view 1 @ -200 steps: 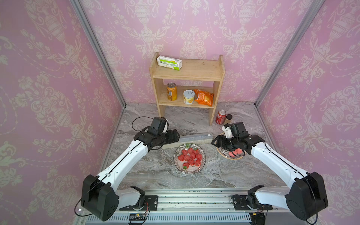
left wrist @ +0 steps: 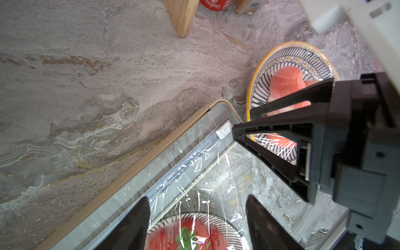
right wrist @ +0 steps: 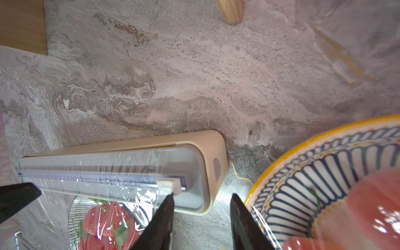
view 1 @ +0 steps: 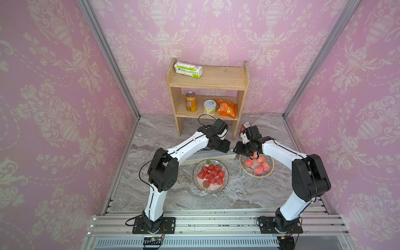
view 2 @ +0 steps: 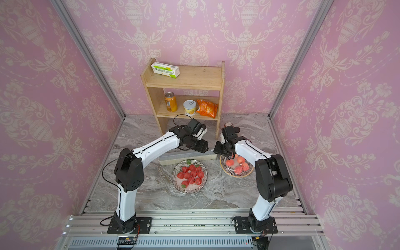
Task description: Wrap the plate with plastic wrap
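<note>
The long plastic wrap dispenser (right wrist: 125,158), with clear film and a small white slider (right wrist: 168,186), lies behind the plate of strawberries (view 1: 210,175). My left gripper (view 1: 223,146) is over the dispenser's right half; in its wrist view the blurred fingers are part open above the film. My right gripper (view 1: 238,148) hovers at the dispenser's right end, its fingers part open with nothing visible held between them. A second patterned plate (view 2: 236,170) with pink pieces lies to the right, beneath the right arm.
A wooden shelf (view 1: 208,77) stands behind, with cans, a bag and a box on it. A red can (left wrist: 215,3) and a small jar (left wrist: 246,5) stand by its right leg. Bare marble lies at the far left and front.
Over the last second my left gripper moved right and up over the dispenser, and my right gripper moved slightly toward its end.
</note>
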